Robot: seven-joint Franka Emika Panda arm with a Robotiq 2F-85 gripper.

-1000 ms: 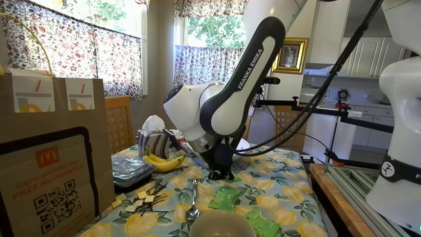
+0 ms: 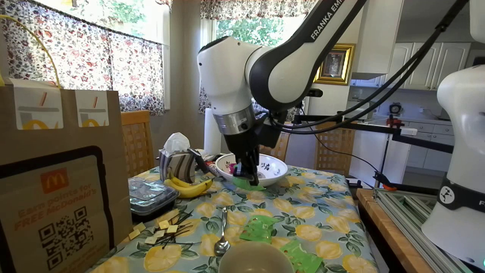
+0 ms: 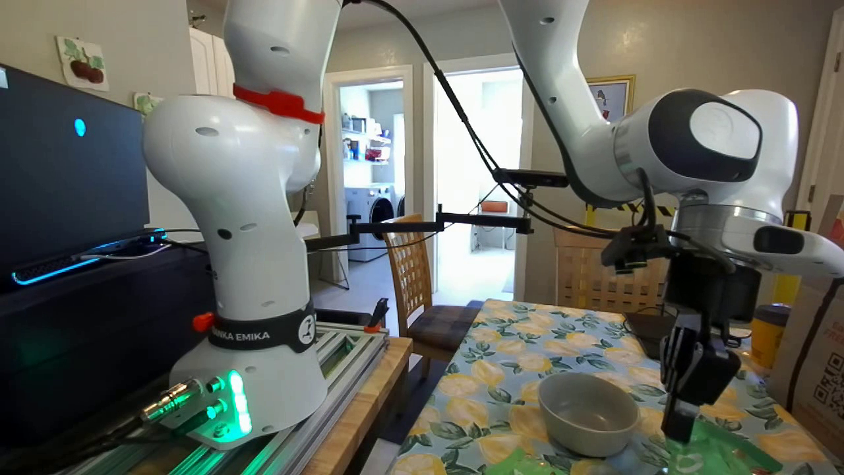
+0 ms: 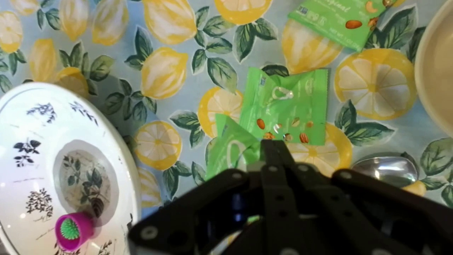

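Note:
My gripper [image 2: 247, 179] is shut with its fingers pointing down, and a thin green snack packet [image 2: 247, 184] is pinched at the tips, raised off the table beside the large white bowl [image 2: 276, 170]. Part of this packet [image 4: 231, 148] shows beyond the fingertips in the wrist view; the fingers hide the rest. A second green packet [image 4: 288, 106] lies flat on the cloth below, and a third green packet [image 4: 339, 19] is farther up. At the left of that view stands the white bowl [image 4: 121, 140] with leaf prints, holding a small magenta cup [image 4: 74, 231] with something green and spiky inside.
A beige bowl [image 3: 589, 411] and a spoon [image 2: 222, 239] rest on the lemon-print tablecloth. Bananas [image 2: 188, 187], a tissue box [image 2: 177, 164], a lidded plastic container [image 2: 152, 195] and a paper bag [image 2: 59, 182] line the left side. The cloth's right side is largely clear.
My gripper has risen from the tabletop and turned more upright, nearer the white bowl. The green packet that lay under it has come up with it.

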